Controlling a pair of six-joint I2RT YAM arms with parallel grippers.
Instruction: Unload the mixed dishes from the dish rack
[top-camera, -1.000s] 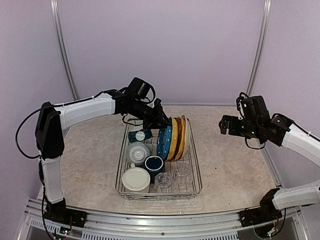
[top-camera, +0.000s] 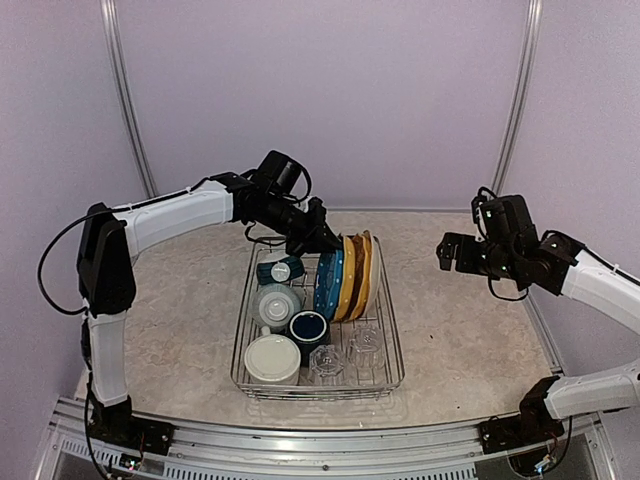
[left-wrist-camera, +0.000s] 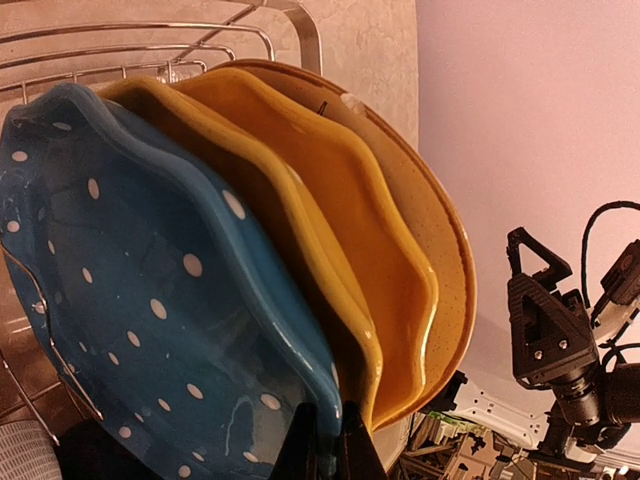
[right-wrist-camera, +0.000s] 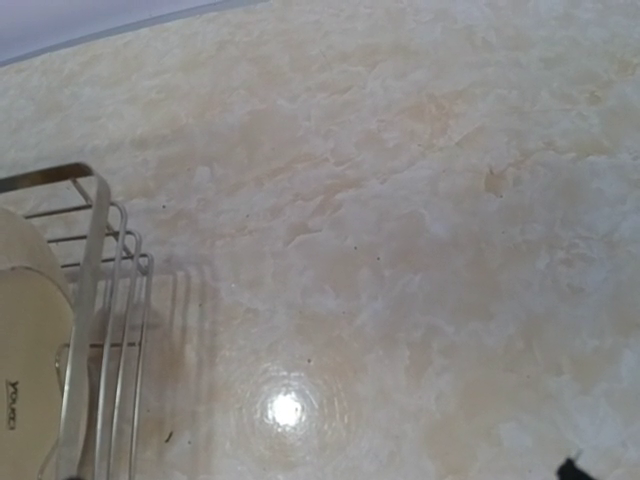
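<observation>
The blue plate with white dots (left-wrist-camera: 150, 290) stands on edge in the wire dish rack (top-camera: 393, 345). My left gripper is shut on its rim, one finger on either side. Close beside it stand a wavy yellow plate (left-wrist-camera: 330, 265), another yellow plate (left-wrist-camera: 395, 270) and a round tan plate (left-wrist-camera: 450, 280). A white-lidded mug (top-camera: 272, 358), a dark blue mug (top-camera: 308, 327), a grey bowl (top-camera: 277, 307) and a blue cup (top-camera: 279, 268) fill the rack's left side. Over the right of the table hangs my right gripper (top-camera: 446, 252); its fingers are too small to judge.
Clear glasses (top-camera: 326, 362) sit at the rack's front right. Bare table (top-camera: 450, 350) lies to the right of the rack, and more open table (top-camera: 185, 310) to its left.
The left arm shifted slightly. The dishes and right arm look nearly unmoved.
</observation>
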